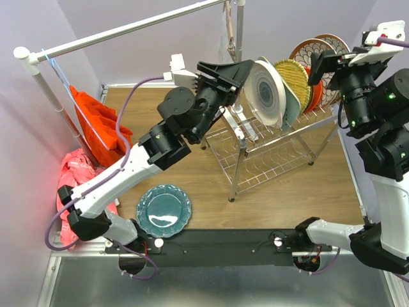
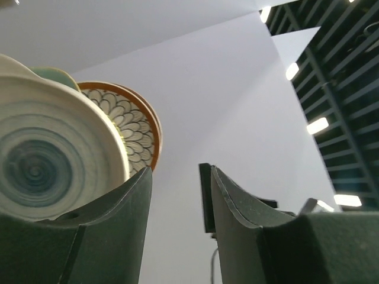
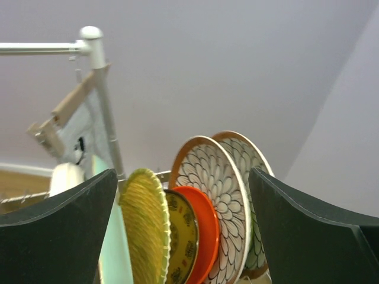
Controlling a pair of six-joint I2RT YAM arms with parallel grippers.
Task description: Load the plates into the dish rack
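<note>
A dish rack [image 1: 255, 173] holds a white plate [image 1: 263, 96], a pale green plate, a yellow plate [image 1: 293, 83], an orange plate and patterned plates [image 3: 201, 171]. My left gripper [image 1: 233, 73] is above and left of the white plate; in the left wrist view its fingers are part open, with nothing between them and the white plate [image 2: 41, 165] just beyond. My right gripper [image 1: 316, 64] stands open over the right end of the rack, nothing held, the plates in front of it. A teal plate [image 1: 163, 210] lies on the wooden floor at lower left.
A metal rail frame [image 1: 128, 25] runs over the left side, with orange cloth [image 1: 105, 128] hanging and pink cloth [image 1: 77, 192] below it. Walls close in the back and sides. Bare floor lies between the cloths and the rack.
</note>
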